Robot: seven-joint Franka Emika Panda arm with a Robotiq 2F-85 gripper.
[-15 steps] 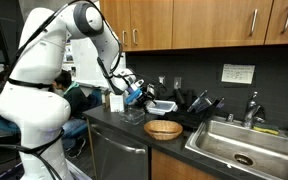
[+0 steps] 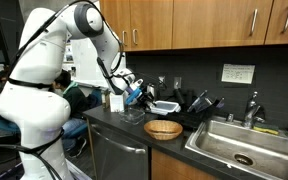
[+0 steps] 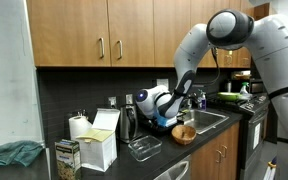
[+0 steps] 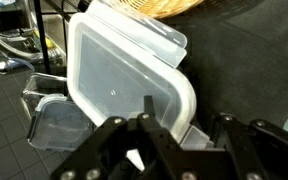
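A clear plastic container with a frosted white-edged lid (image 4: 124, 80) fills the middle of the wrist view, with another clear container (image 4: 149, 30) alongside. My gripper reaches over the lid's near corner. Its dark fingers (image 4: 109, 140) stand apart, and the lid's corner shows in the gap; contact cannot be made out. From the first exterior view, the gripper (image 2: 141, 97) is low over the back of the counter, near a pale container (image 2: 167, 106). In the second exterior view the gripper (image 3: 164, 122) partly hides that area.
A wicker basket (image 2: 164, 130) stands at the counter's front, with a clear bowl (image 2: 132, 115) to its left. The sink (image 2: 239, 145) lies to the right. Boxes (image 3: 101, 148) stand at the counter's other end.
The arm and gripper look nearly still in the first exterior view. Any shift of the pale container beside the gripper is too small to tell.
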